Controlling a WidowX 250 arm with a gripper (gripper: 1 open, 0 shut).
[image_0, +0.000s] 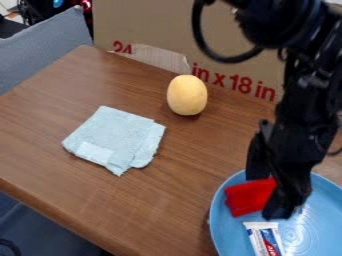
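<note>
My black gripper (267, 185) is low over the blue plate (321, 225) at the right, its fingers open around a red block (247, 198), which they partly hide. Whether they touch it I cannot tell. A white and blue packet (263, 239) lies on the plate below the red block. A pale yellow egg-shaped object (187, 95) stands on the wooden table (120, 215), and a folded light blue cloth (115, 138) lies at the left of it.
A cardboard box (167, 30) stands along the back. A grey padded surface (40, 55) borders the table's left. The table's middle and left are mostly clear.
</note>
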